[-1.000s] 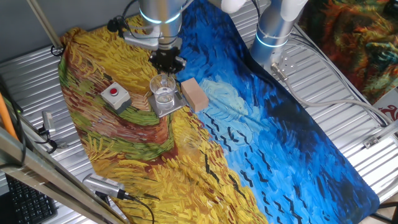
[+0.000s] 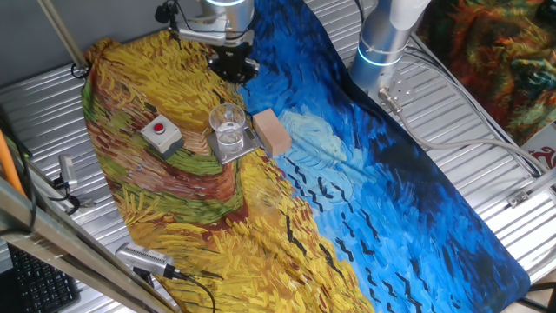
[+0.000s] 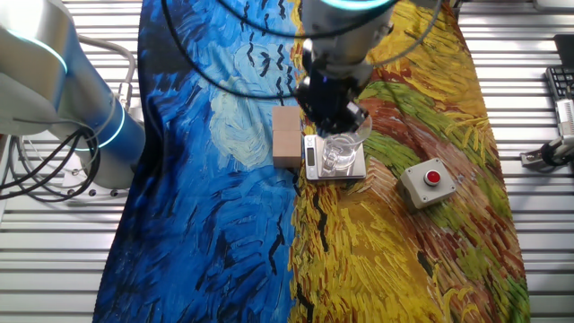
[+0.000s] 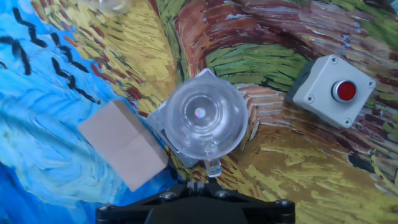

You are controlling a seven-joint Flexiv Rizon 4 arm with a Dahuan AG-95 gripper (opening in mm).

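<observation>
A clear cup (image 4: pixel 205 118) with a handle stands upright on a small silver scale (image 2: pixel 236 154). Its handle (image 4: pixel 213 167) points toward my gripper in the wrist view. My gripper looks shut, its fingertips together and nothing visible between them. In exterior view 1 the gripper (image 2: pixel 233 68) hangs behind the cup and apart from it. From exterior view 2 the gripper (image 3: pixel 334 109) overlaps the far side of the cup, and its fingertips are blurred.
Right beside the scale lies a tan block (image 2: pixel 272 132). A grey box with a red button (image 4: pixel 344 91) sits on the cup's other side. Something pale and clear (image 4: pixel 109 5) is cut off by the wrist view's top edge. Patterned cloth (image 2: pixel 330 252) covers the table, with free room in front.
My gripper has moved up and back, away from the cup, over the last second. The cup, scale, block and button box have stayed put.
</observation>
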